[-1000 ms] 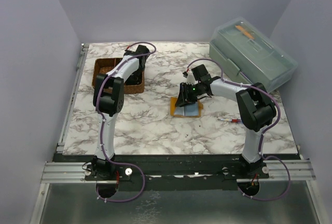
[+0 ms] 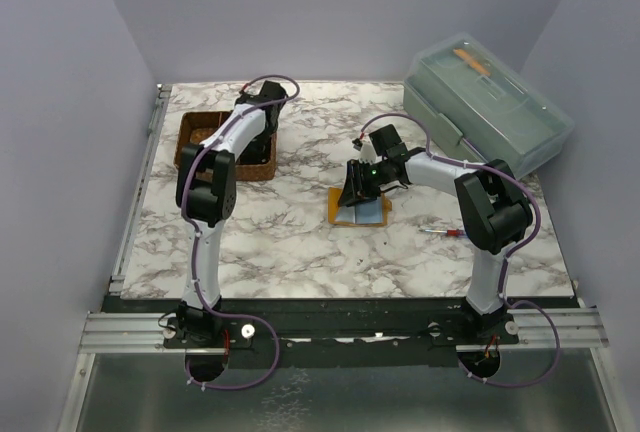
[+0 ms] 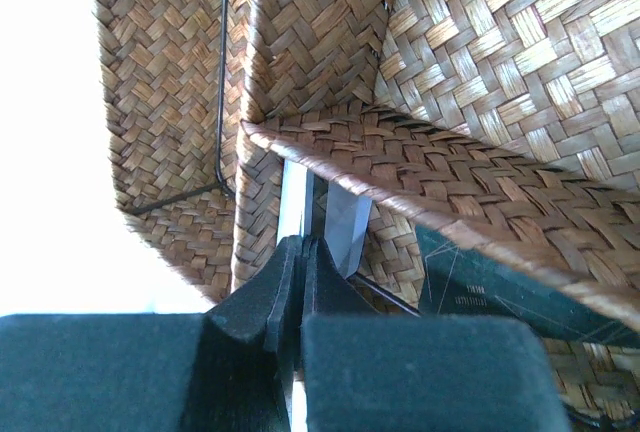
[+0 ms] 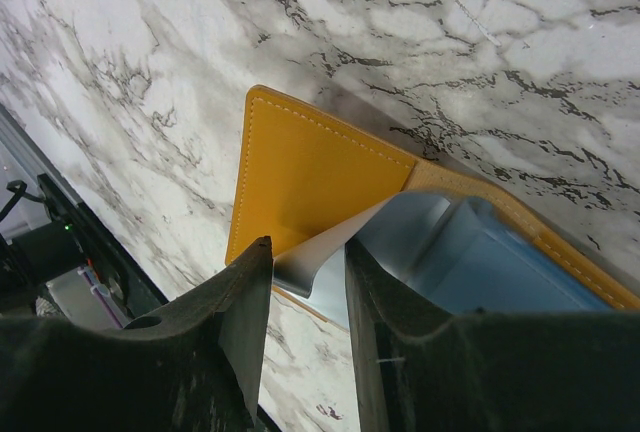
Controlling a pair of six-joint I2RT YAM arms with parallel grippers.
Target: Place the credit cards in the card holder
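The card holder (image 2: 337,218) lies open on the table, orange-yellow outside with pale bluish sleeves (image 4: 520,267). My right gripper is over it, part open, with a raised translucent sleeve flap (image 4: 345,237) between its fingers but not clamped. My left gripper is shut, its tips down in a narrow compartment of the woven basket (image 3: 420,187). A white card edge (image 3: 293,197) and a greyish card (image 3: 347,224) stand upright at those tips. Whether a thin card is between the fingers cannot be made out.
Basket walls (image 3: 265,52) rise close around my left fingers. A clear-lidded box (image 2: 490,102) fills the back right. A red and white pen-like item (image 2: 445,232) lies at the right. The table's front middle is free.
My left gripper has shifted only slightly within the basket. The right arm and the card holder look the same in the top view.
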